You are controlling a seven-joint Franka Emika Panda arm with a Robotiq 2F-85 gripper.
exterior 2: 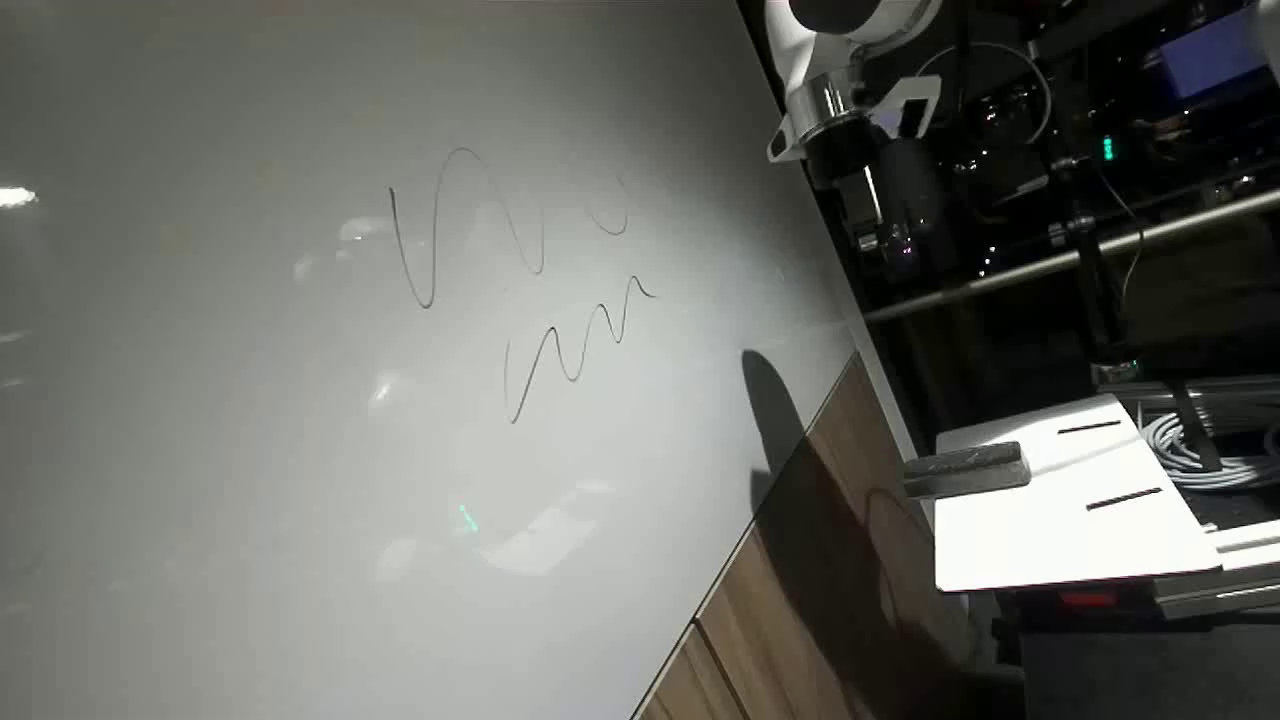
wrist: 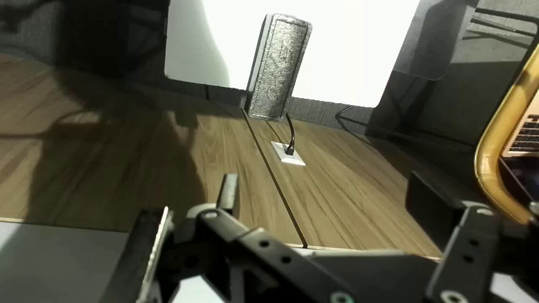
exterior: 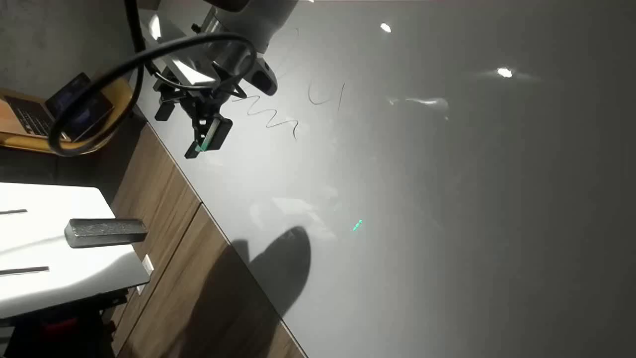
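Observation:
My gripper stands open in the wrist view, its two fingers wide apart with nothing between them. In exterior view 1 the gripper [exterior: 188,126] is at the upper left, in front of the whiteboard's edge. Ahead of it in the wrist view, a grey block with embossed letters, like a board eraser [wrist: 280,68], lies on a white table [wrist: 348,60]. One end of the eraser [exterior: 107,232] juts past the table's edge. Dark wavy marker lines [exterior 2: 573,379] run across the whiteboard [exterior 2: 240,480].
Wood panelling [exterior: 179,280] lies between the table and the whiteboard, with a white wall socket [wrist: 289,154] and its plugged cable. A laptop [exterior: 77,113] rests on a yellow-edged seat beside the arm. A black cable loops near the gripper. Shadows fall on panel and board.

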